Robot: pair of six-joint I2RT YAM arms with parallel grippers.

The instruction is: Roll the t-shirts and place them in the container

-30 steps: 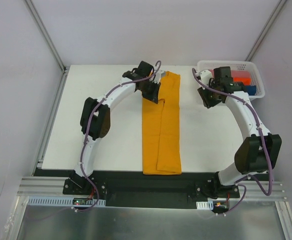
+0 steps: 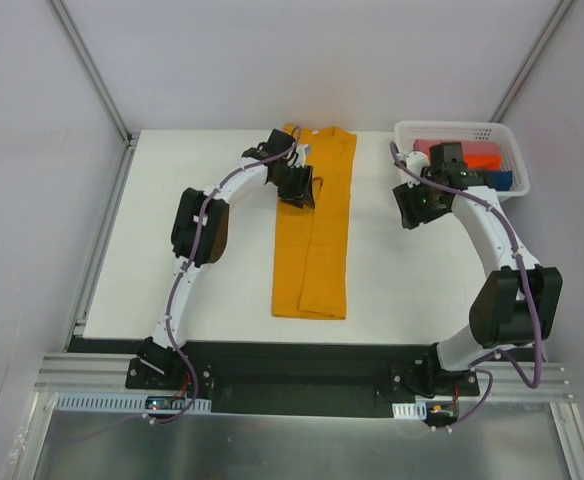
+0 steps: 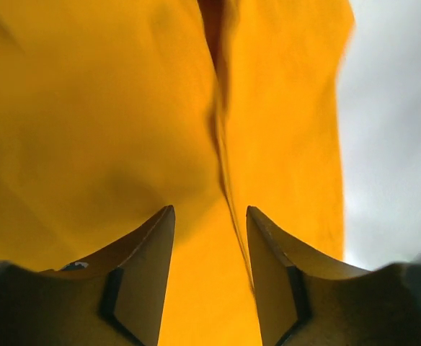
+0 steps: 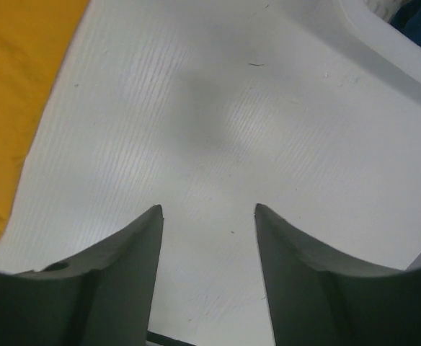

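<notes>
An orange t-shirt (image 2: 309, 270) lies folded lengthwise on the white table, a seam running down its middle. My left gripper (image 2: 298, 200) is at its upper part; in the left wrist view its fingers (image 3: 142, 252) stand apart over the cloth, with nothing seen between them. My right gripper (image 2: 409, 210) is to the right of the shirt, beside the basket; in the right wrist view its fingers (image 4: 135, 252) stand apart over bare table, with the shirt's edge at the left.
A white basket (image 2: 502, 134) at the back right holds red, orange and blue cloths. The table (image 2: 172, 180) is clear to the left and between the shirt and right arm.
The shirt has shifted left and toward the back, along with my left gripper. My right gripper has moved a little toward the front.
</notes>
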